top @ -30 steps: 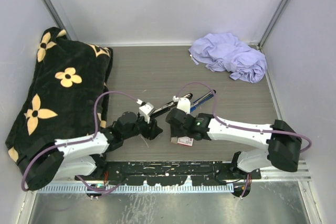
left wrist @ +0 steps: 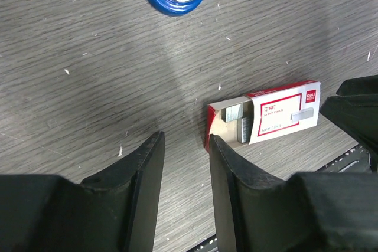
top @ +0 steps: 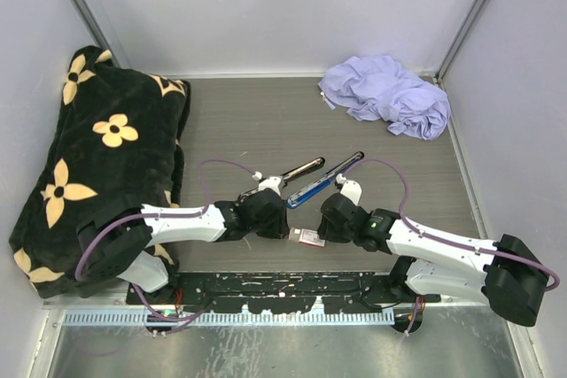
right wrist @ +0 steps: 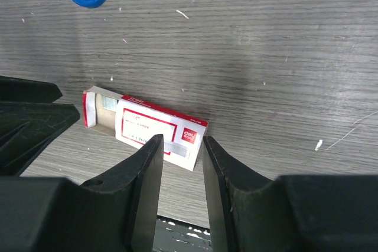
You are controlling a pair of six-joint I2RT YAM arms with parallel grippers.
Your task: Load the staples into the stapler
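Note:
A red-and-white staple box [left wrist: 286,110] lies on the table with its inner tray slid partly out at the left end, grey staple strips [left wrist: 245,128] showing inside. My left gripper is over the table at that open end, its fingers part open. My right gripper is over the box's closed end, its fingers also part open, nothing seen held. A blue stapler [top: 316,183] lies open just behind them, its metal end visible in both wrist views.
A second, dark stapler [top: 303,168] lies left of the blue one. A lilac cloth [top: 390,99] is at the back right, a black flowered cushion [top: 112,130] on the left. The middle rear of the table is clear.
My left gripper has moved right toward the box's open end. My right gripper has moved right, uncovering more of the box and the blue stapler.

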